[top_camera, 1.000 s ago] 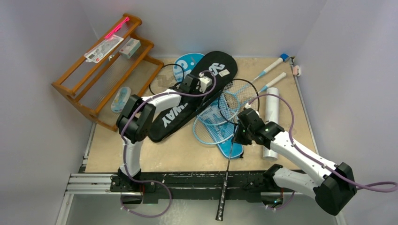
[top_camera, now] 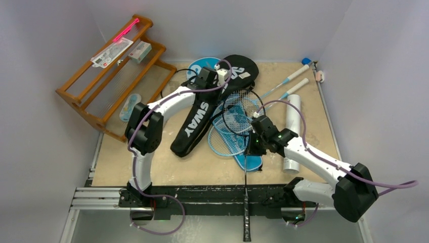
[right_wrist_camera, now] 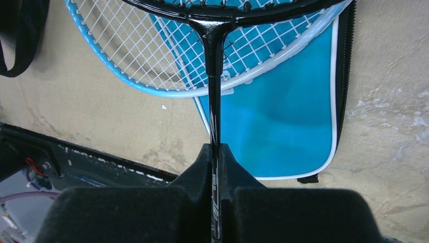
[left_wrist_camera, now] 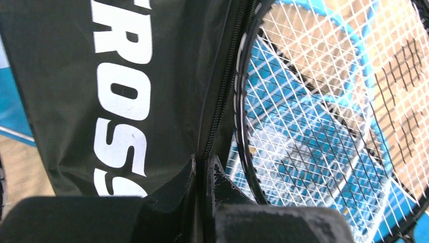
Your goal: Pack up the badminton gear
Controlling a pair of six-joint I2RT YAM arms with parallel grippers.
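Note:
My left gripper is shut on the zipper edge of the black racket bag, whose white letters face up. The bag lies slantwise in the top view. My right gripper is shut on the thin dark shaft of the black racket. In the top view, that racket's handle points toward the front, past the table edge. Its black rim runs close along the bag's zipper edge; whether any of it is inside the bag cannot be told. Blue-rimmed rackets and a blue bag lie beneath it.
A white tube lies along the right side. Another blue cover and a dark-rimmed racket are at the back left. The wooden shelf fills the left corner. The table's front left is clear.
The right gripper and black racket have moved left, the head closer to the bag. The racket handle has swung right. The bag's near end has shifted right, and its edge has moved with my left gripper.

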